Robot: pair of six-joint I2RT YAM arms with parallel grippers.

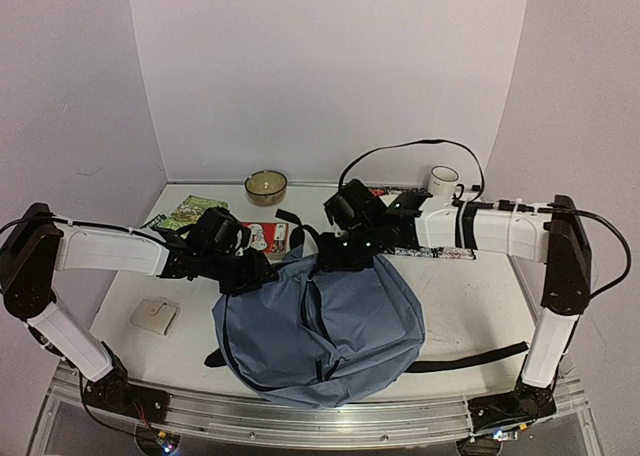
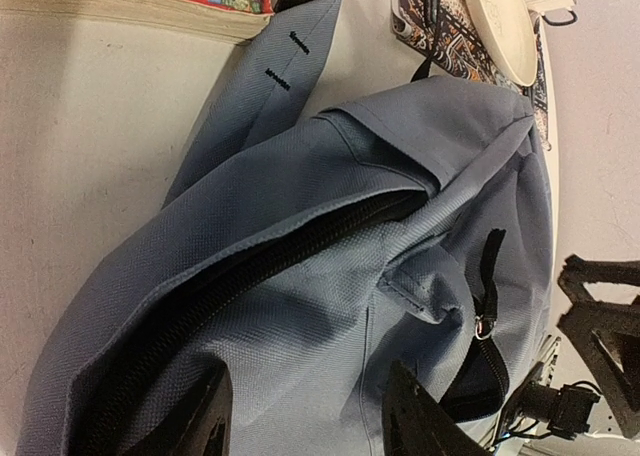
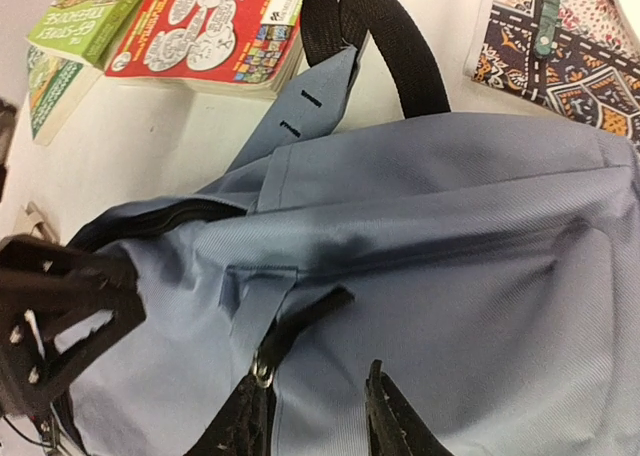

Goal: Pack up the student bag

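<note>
A grey-blue backpack [image 1: 320, 346] lies on the table front, zippers showing black [image 3: 190, 216]. My left gripper [image 1: 260, 276] hovers at the bag's upper left; in its wrist view two fingertips [image 2: 210, 406] sit low over the open zipper area. My right gripper [image 1: 330, 256] is over the bag's top middle; its fingertips [image 3: 238, 426] show apart in the right wrist view, above the fabric with nothing visible between them. The left fingertips also stand apart. Books [image 1: 265, 236] and green booklets [image 1: 195, 211] lie behind the bag at left.
A bowl [image 1: 266, 186] stands at the back; a mug [image 1: 443, 183], patterned mat [image 3: 545, 56] and white plate [image 2: 495, 21] lie back right, partly hidden by the right arm. A beige wallet [image 1: 155, 315] lies at left. Bare table shows at the right.
</note>
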